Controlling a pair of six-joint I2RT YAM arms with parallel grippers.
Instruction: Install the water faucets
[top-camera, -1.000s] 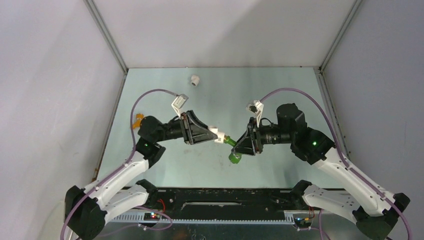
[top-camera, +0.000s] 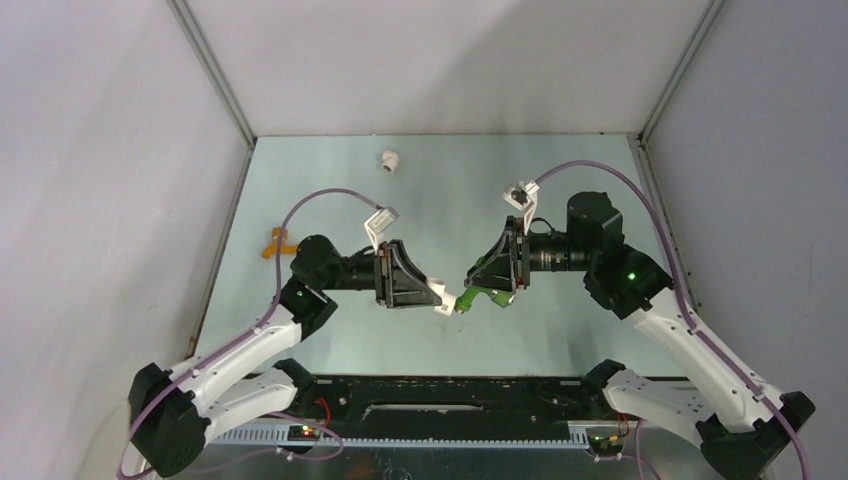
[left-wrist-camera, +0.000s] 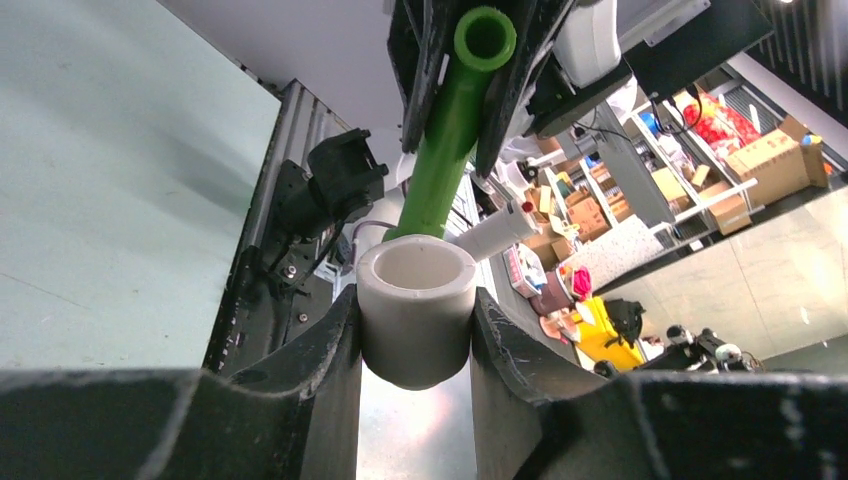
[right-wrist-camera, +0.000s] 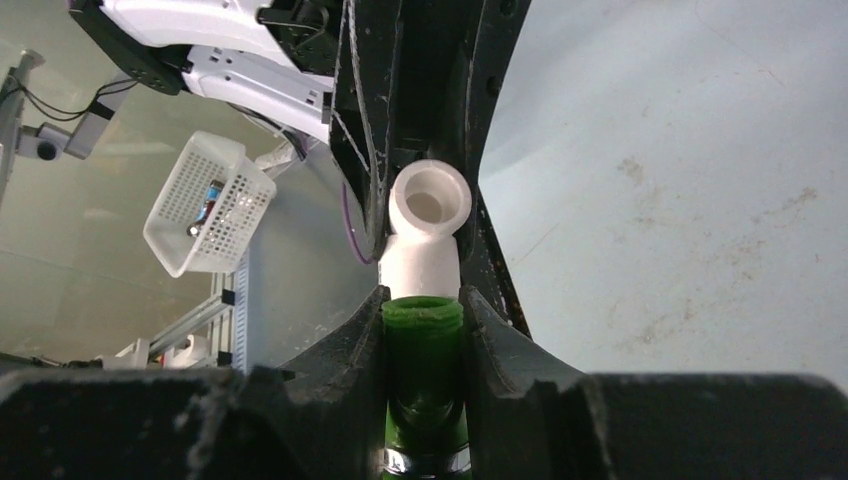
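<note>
A white pipe fitting (top-camera: 443, 300) is between the fingers of my left gripper (top-camera: 428, 290), at the middle of the top view. In the left wrist view the fitting (left-wrist-camera: 416, 312) shows its open end upward, in front of a green faucet piece (left-wrist-camera: 435, 175) held in my right gripper (top-camera: 490, 275). The right wrist view shows the green piece (right-wrist-camera: 423, 375) between the right fingers, close to the white fitting (right-wrist-camera: 428, 215); whether they touch or are joined I cannot tell.
A second white fitting (top-camera: 390, 161) lies at the back of the board. An orange piece (top-camera: 280, 249) lies on the left, partly behind a hose. The board's back and right are mostly clear.
The left gripper and white fitting have moved down in the top view and slightly right. The right gripper has risen in the image, and the green piece has changed its angle.
</note>
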